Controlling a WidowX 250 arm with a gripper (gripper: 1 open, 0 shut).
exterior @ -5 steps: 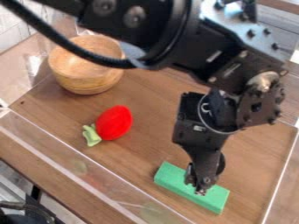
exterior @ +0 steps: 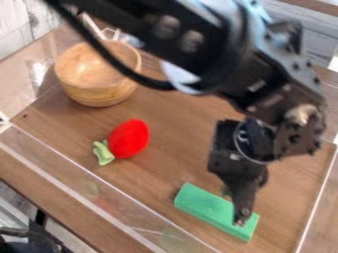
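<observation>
My black gripper [exterior: 240, 198] points down at the right of the camera view, its fingertips just above or at a green rectangular block [exterior: 205, 208] lying on the wooden table. The fingers look close together, with nothing visible between them; whether they touch the block I cannot tell.
A red vegetable-like toy with a green top [exterior: 128, 138] lies left of the gripper. A wooden bowl [exterior: 93, 71] stands at the back left. Clear low walls edge the wooden table [exterior: 119, 183], and its middle is mostly bare.
The gripper and arm have shifted slightly, turning a little to the right above the block. The block, toy and bowl have not visibly moved.
</observation>
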